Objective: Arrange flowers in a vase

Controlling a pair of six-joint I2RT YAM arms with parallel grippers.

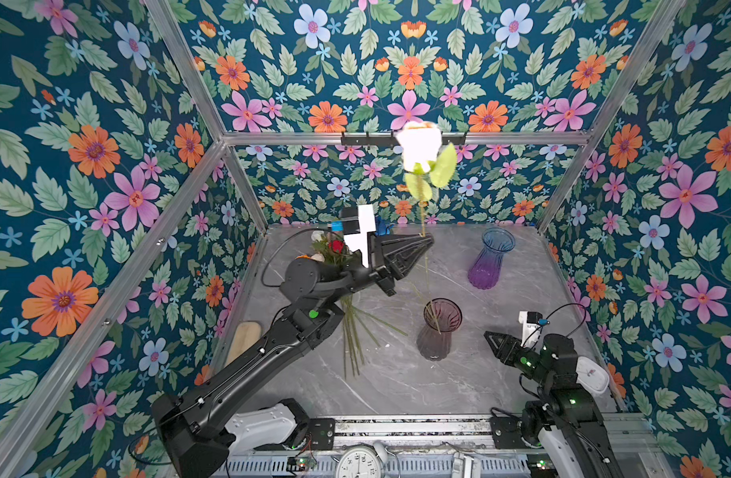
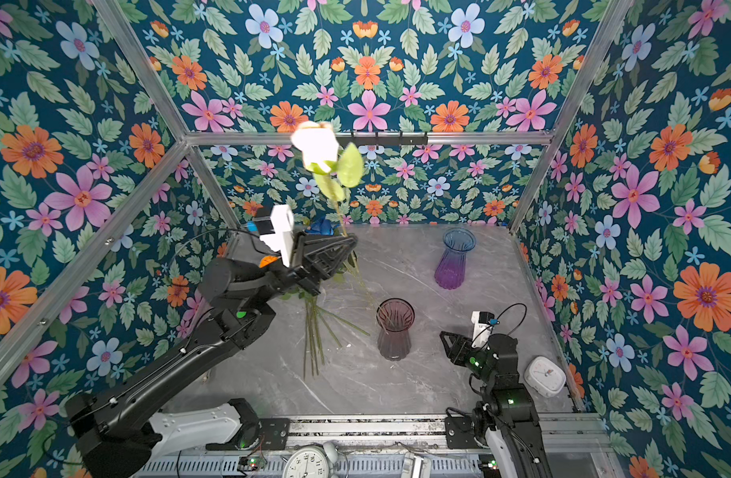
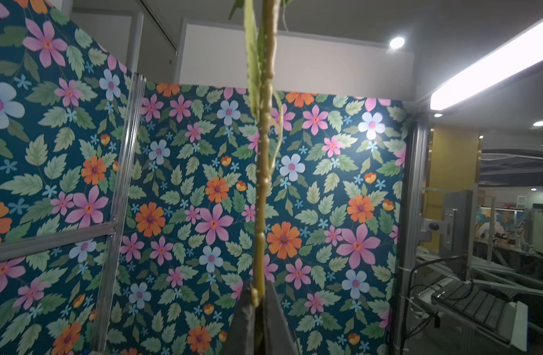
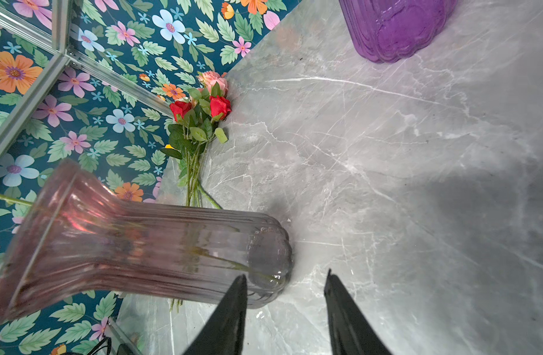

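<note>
A white rose [image 1: 420, 147] stands upright high over the table, my left gripper [image 1: 427, 242] shut on its stem. In the left wrist view the brown stem [image 3: 262, 201] rises from between the fingertips. Below and slightly right of that gripper, the pinkish glass vase [image 1: 435, 338] is upright with one stem leaning out of it to the left. The blue rose [image 2: 319, 226] is mostly behind my left gripper. My right gripper is part open and empty, low over the table and right of the vase.
Several other flowers [image 4: 200, 112] lie in a bunch on the left, partly covered by the left arm. A blue-purple vase [image 1: 490, 259] stands at the back right. A white clock [image 2: 545, 376] sits beside the right arm. The table's centre back is clear.
</note>
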